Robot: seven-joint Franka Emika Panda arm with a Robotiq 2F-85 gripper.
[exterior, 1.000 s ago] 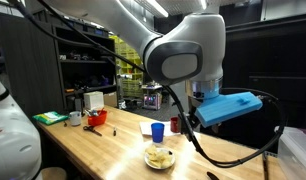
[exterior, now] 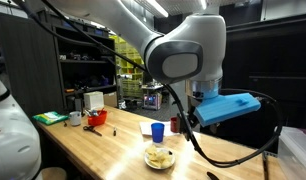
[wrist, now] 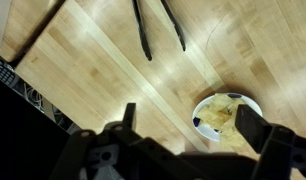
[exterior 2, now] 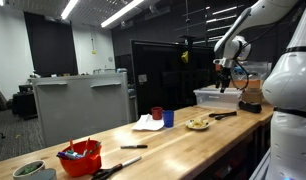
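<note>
Above the table, my gripper stands open and empty, its dark fingers (wrist: 125, 118) spread wide. A white bowl (wrist: 201, 116) of yellowish chips (wrist: 225, 108) lies below, partly covered by the right finger in the wrist view. The same bowl (exterior: 159, 165) shows in exterior view 1, near the middle of the table. Farther up in the wrist view are two dark prongs (wrist: 141, 35), like tongs, cut off by the frame edge. In exterior view 2 the gripper (exterior 2: 222, 90) is small and high at the right, well clear of the tabletop.
A blue cup (exterior 2: 168, 118) and red cup (exterior 2: 156, 113) stand behind the bowl. A red container (exterior 2: 80, 160) with tools is at the far end, with dark utensils (exterior 2: 118, 163) near it. A clear bin (exterior 2: 218, 97) stands at the right. Bare wood separates these items.
</note>
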